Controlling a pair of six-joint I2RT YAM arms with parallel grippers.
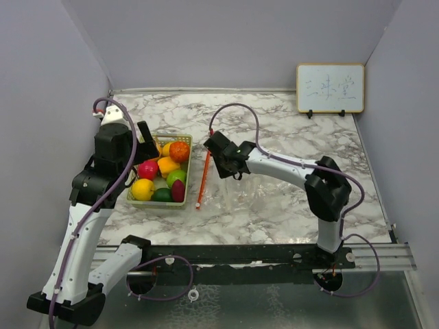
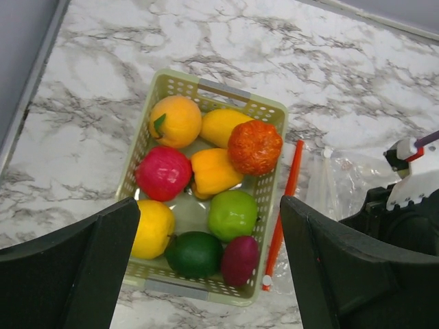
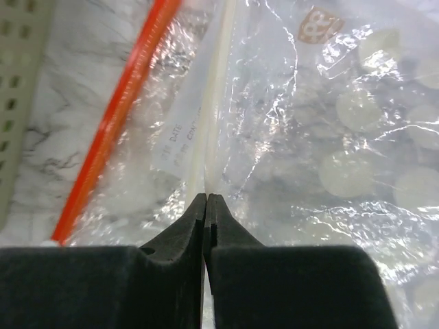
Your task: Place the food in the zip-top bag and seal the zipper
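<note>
The clear zip top bag [image 3: 350, 178] lies flat on the marble table, its mouth edge toward the food basket. My right gripper is shut at that edge, with the bag's pale zip strip [image 3: 214, 116] running to its fingertips. A red-orange rod [image 3: 113, 123] lies along the bag's mouth end. In the left wrist view, a green basket [image 2: 185, 291] holds several foods, among them an orange [image 2: 175, 121], a red fruit [image 2: 163, 173], a yellow pepper [image 2: 214, 171] and a green apple [image 2: 232, 216]. Above them hangs my left gripper, fingers apart and nothing between them.
A small whiteboard [image 1: 330, 88] stands at the back right. Bare marble [image 1: 158, 113] shows behind the basket and across the back. The right arm [image 1: 281, 168] stretches over the bag and hides part of it in the top view.
</note>
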